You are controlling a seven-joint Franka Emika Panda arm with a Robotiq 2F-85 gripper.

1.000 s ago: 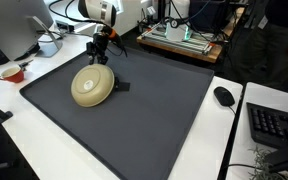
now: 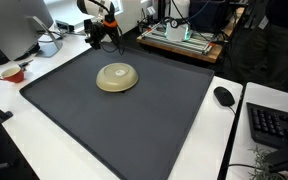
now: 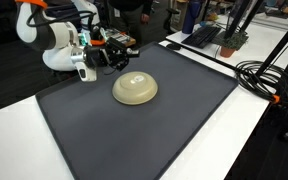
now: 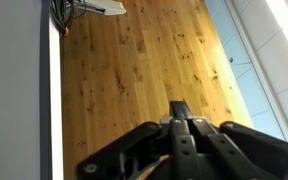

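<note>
A cream bowl (image 2: 117, 77) lies upside down on the dark mat, its base facing up; in the second exterior view the same bowl (image 3: 135, 88) rests flat. Behind it, at the far end of the mat, is my gripper (image 2: 118, 45), apart from the bowl. In the wrist view the black fingers (image 4: 180, 125) meet with nothing between them, pointing over wooden floor. The bowl is out of the wrist view. Whatever lies beneath the bowl is hidden.
On the white table's left side stands a red cup (image 2: 12, 73). A mouse (image 2: 224, 97) and keyboard (image 2: 277, 130) lie to the right. Coiled black cable (image 3: 259, 78) sits at the table's far right. The mat's (image 3: 174, 135) near and right parts are clear.
The bowl has gone from tilted up on its edge to lying flat upside down. The small black object beside it is no longer visible. My gripper has drawn back from the bowl.
</note>
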